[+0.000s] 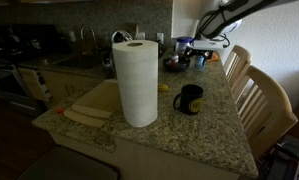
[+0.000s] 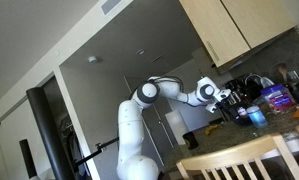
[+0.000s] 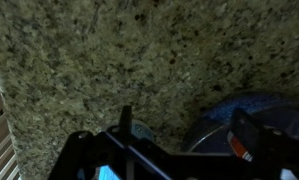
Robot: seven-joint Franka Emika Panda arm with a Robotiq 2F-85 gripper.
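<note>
In the wrist view my gripper points down at the granite counter (image 3: 139, 50), its dark fingers set wide apart. Bare granite shows between and beyond the fingertips. Below the fingers is the top of a light-blue item (image 3: 109, 172), partly covered by the gripper. A dark round container with a blue rim (image 3: 229, 106) lies by the right finger, also partly hidden. At the counter's far end, the arm reaches in from the right, with the gripper (image 1: 199, 47) above a light-blue cup (image 1: 200, 61) and near a blue-lidded tub (image 1: 183, 44).
A tall paper towel roll (image 1: 136, 84) and a black mug (image 1: 189, 99) stand on the near counter. Behind them are a yellow item (image 1: 163, 87) and a dark bowl (image 1: 175, 64). Wooden chairs (image 1: 264, 105) line the right edge. Clear granite lies around the mug.
</note>
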